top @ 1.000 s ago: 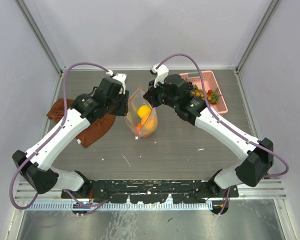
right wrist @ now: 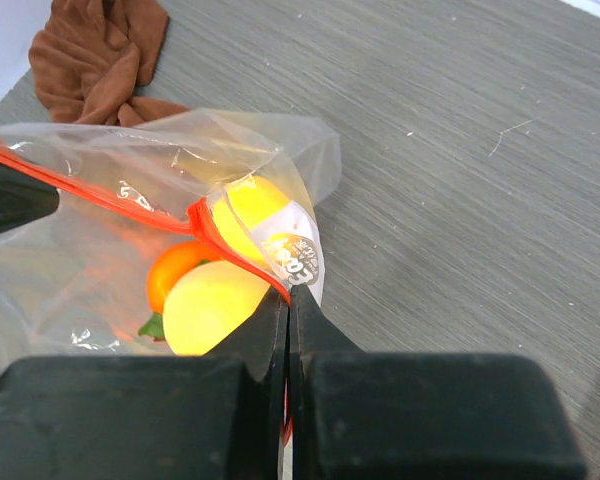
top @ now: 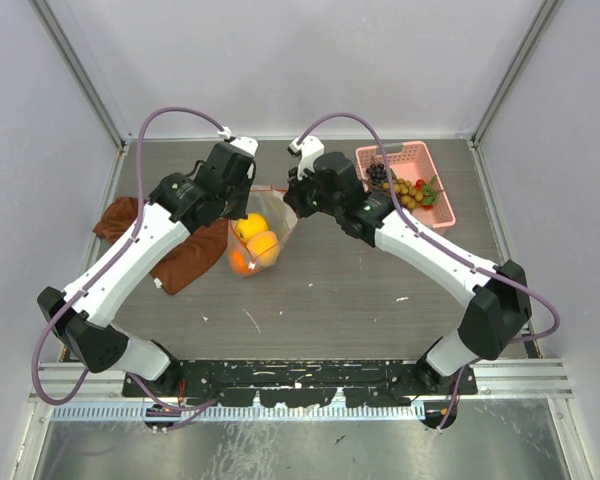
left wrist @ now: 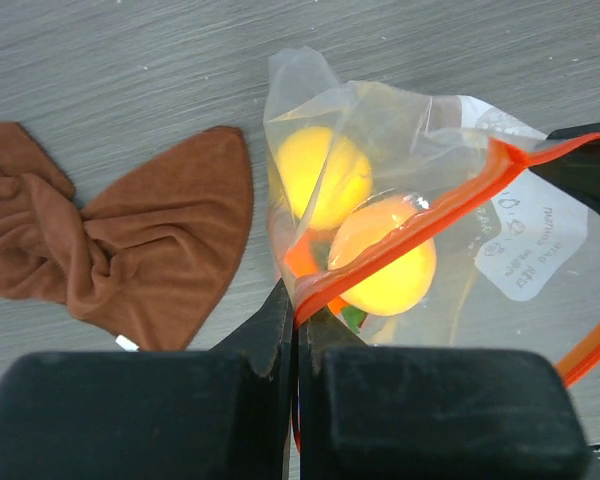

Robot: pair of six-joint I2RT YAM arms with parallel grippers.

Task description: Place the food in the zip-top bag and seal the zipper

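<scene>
The clear zip bag with an orange zipper hangs between both grippers, mouth up, holding yellow round food and an orange piece with green. My left gripper is shut on the bag's rim at one end of the zipper. My right gripper is shut on the opposite rim, the orange strip running down between its fingers.
A brown cloth lies left of the bag. A pink basket with grapes and small fruit stands at the back right. The front and right middle of the table are clear.
Both grippers and the bag have shifted left. The right gripper is a little lower in the top view, and the bag's mouth is spread differently.
</scene>
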